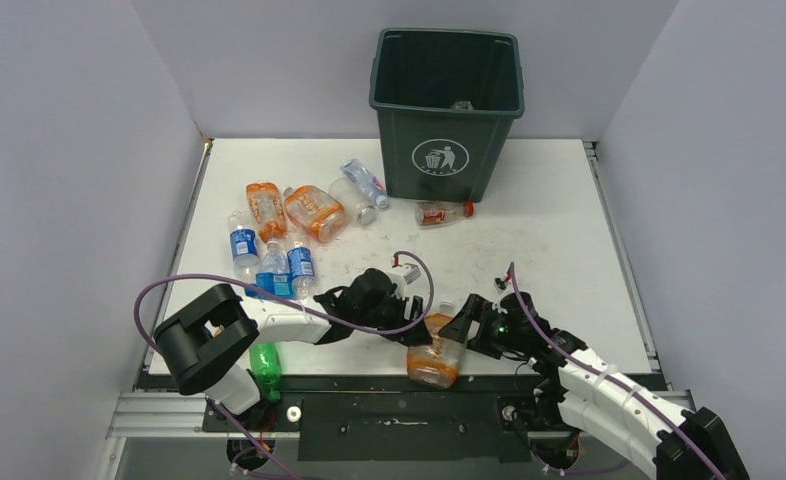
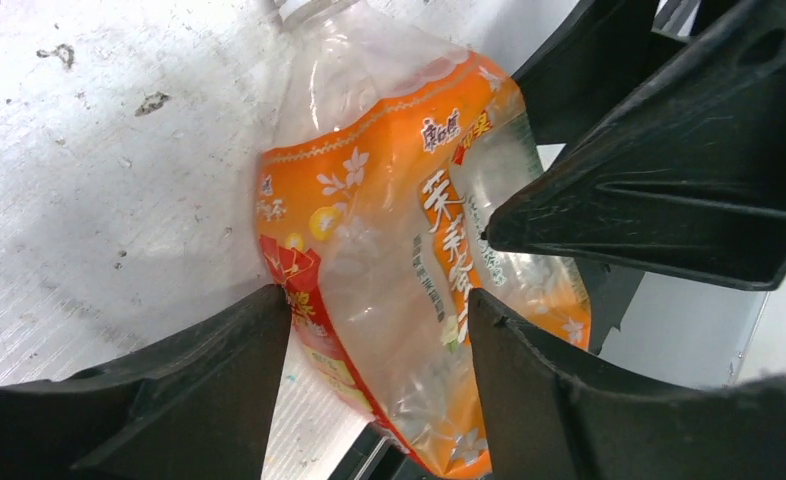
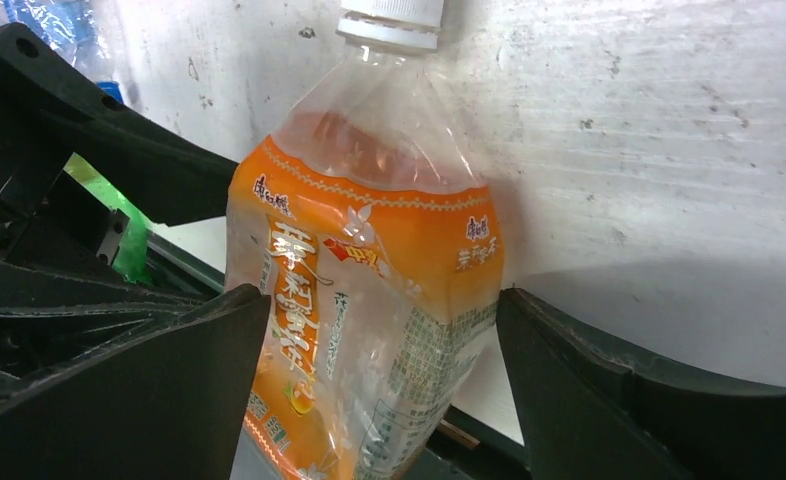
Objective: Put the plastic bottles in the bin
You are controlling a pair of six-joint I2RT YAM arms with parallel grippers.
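Observation:
A crumpled clear bottle with an orange label [image 1: 432, 365] lies at the table's front edge, between my two grippers. My left gripper comes from its left side, fingers part open with the bottle's body between them. From the right, my right gripper has its parted fingers on either side of the same bottle, below the white cap [image 3: 394, 20]. Whether the pads press on it, I cannot tell. The green bin [image 1: 399, 150] stands at the back, a clear item [image 1: 461, 105] visible inside. Several other bottles, including an orange-labelled one [image 1: 315, 210], lie at the left.
A red-capped bottle [image 1: 439, 213] lies before the bin. A green bottle [image 1: 265, 368] is at the front left, beside my left arm. The two grippers are very close together over the bottle. On the right, the table [image 1: 559, 220] is bare.

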